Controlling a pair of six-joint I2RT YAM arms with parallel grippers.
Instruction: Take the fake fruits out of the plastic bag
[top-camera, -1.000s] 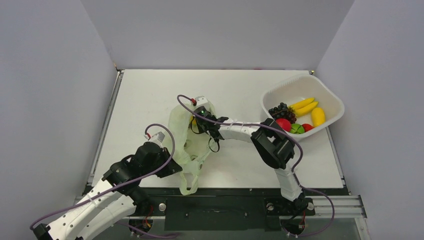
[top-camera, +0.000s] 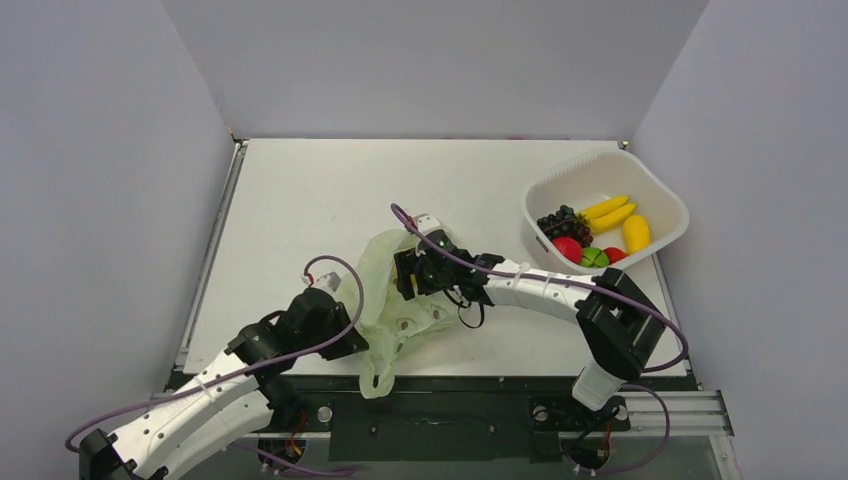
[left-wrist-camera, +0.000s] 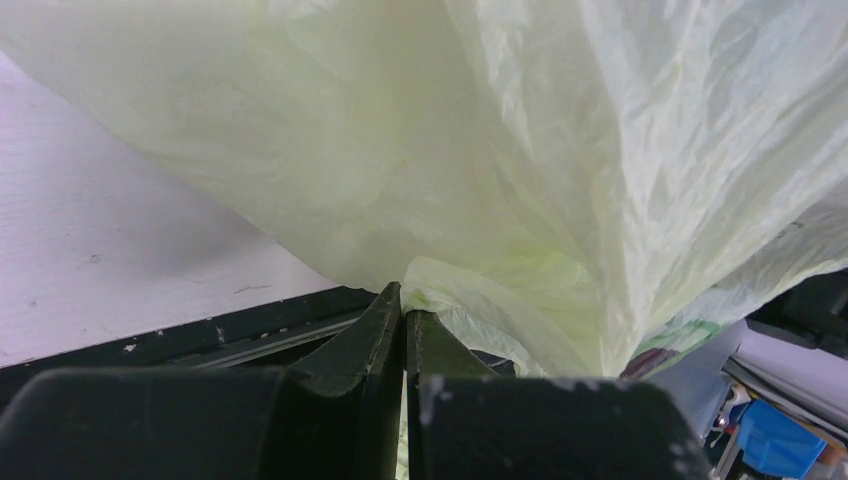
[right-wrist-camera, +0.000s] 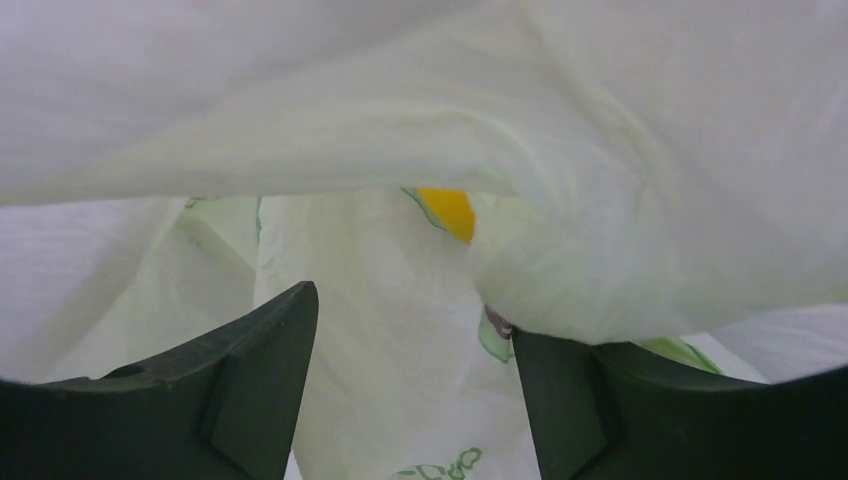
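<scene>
The pale green plastic bag (top-camera: 378, 285) lies crumpled mid-table toward the front. Shut on a fold of its edge, my left gripper (top-camera: 360, 343) is at the bag's left; the left wrist view shows the bag (left-wrist-camera: 520, 300) pinched in its tips. My right gripper (top-camera: 409, 277) is over the bag from the right, fingers (right-wrist-camera: 285, 345) spread apart. Beyond them, a bit of a yellow fruit (right-wrist-camera: 450, 212) peeks from under a fold of the bag (right-wrist-camera: 400, 300). No fruit is gripped between the right fingers. Most of the bag's inside is hidden by folds.
At the right back stands a white basket (top-camera: 672, 200) holding bananas (top-camera: 606, 212), dark grapes (top-camera: 563, 226), a yellow mango-like fruit (top-camera: 636, 233), red fruits (top-camera: 568, 249) and a green one (top-camera: 593, 257). Bare white table (top-camera: 330, 190) stretches behind the bag.
My right gripper has shifted right and spread its fingers, now covering most of the yellow fruit seen beside it before. The left gripper has moved slightly, still pinching the bag.
</scene>
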